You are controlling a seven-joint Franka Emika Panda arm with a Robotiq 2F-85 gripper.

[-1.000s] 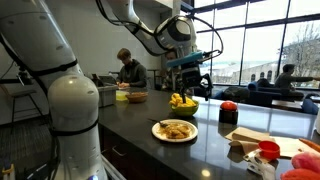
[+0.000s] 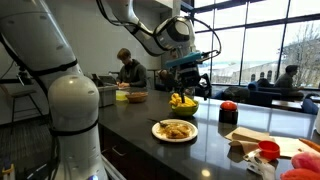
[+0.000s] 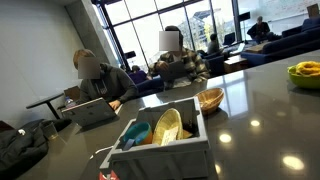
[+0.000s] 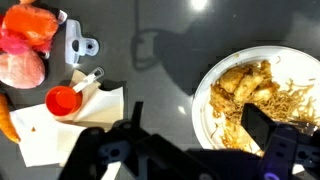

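My gripper stands open above the table, its two fingers wide apart with nothing held between them. From the side, the gripper [image 2: 188, 84] hangs over the white plate [image 2: 160, 135], well clear of it. Noodles and browned pieces of food [image 4: 242, 82] cover the plate in the wrist view, at the right, partly hidden by a finger. Behind the plate sits a green bowl [image 2: 188, 112] with yellow items [image 2: 182, 100] in it. A red cup [image 4: 63, 100] with a light handle rests on pale napkins [image 4: 98, 108] at the left of the wrist view.
Plush-like red and pink things [image 4: 24, 68] lie at the table's right side, near a white plastic clip. A grey bin [image 3: 160, 155] holding bowls and a wicker basket [image 3: 211, 98] appear in the other exterior view. Dark tabletop between cup and plate is bare.
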